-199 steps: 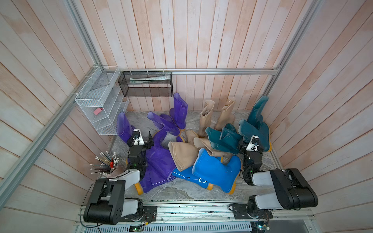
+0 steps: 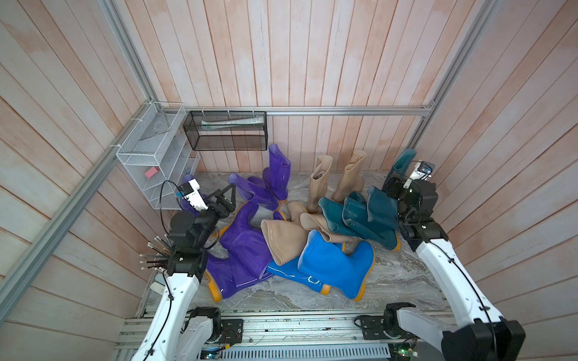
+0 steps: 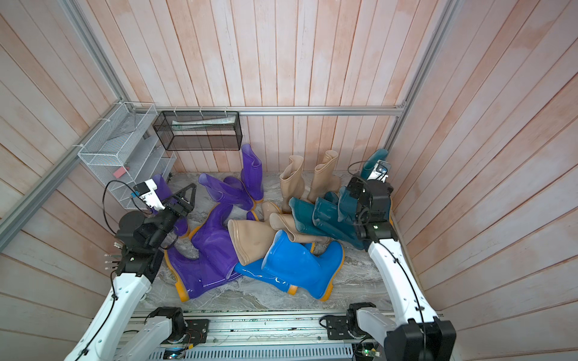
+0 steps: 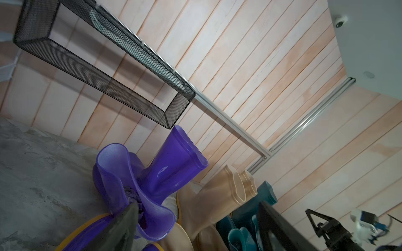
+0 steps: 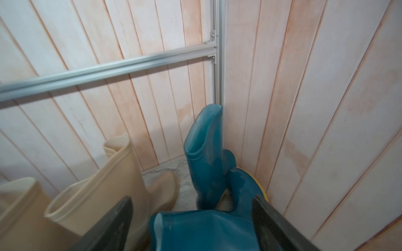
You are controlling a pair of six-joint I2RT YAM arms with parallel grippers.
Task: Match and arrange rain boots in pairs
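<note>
Left gripper [image 2: 230, 198] is open in the air above the purple boots, its blurred fingers [image 4: 119, 228] far apart with nothing held. Near the back right, my right gripper [image 2: 394, 181] hangs over the teal boots, fingers [image 5: 116, 226] apart. One teal boot [image 5: 205, 154] stands upright in the corner; a lying teal shaft [image 5: 201, 230] shows between and below the right fingers, not visibly gripped. Two beige boots [image 3: 292, 180] stand at the back. Beside them are an upright purple boot [image 2: 279, 171] and a leaning purple boot [image 2: 253, 189]. Blue boots [image 2: 337, 264] and a beige boot [image 2: 284, 240] lie piled in front.
A black mesh basket [image 2: 225, 132] hangs on the back rail. White wire shelves [image 2: 147, 144] stand at the left wall, with a purple boot partly hidden by the left arm. Bare floor [image 4: 37, 175] shows below the basket; boots crowd the middle.
Both arms have reached forward and risen. The right gripper went over the teal boots toward the back right; the left turned toward the right and opened wider. One teal boot's shaft has shifted slightly left.
</note>
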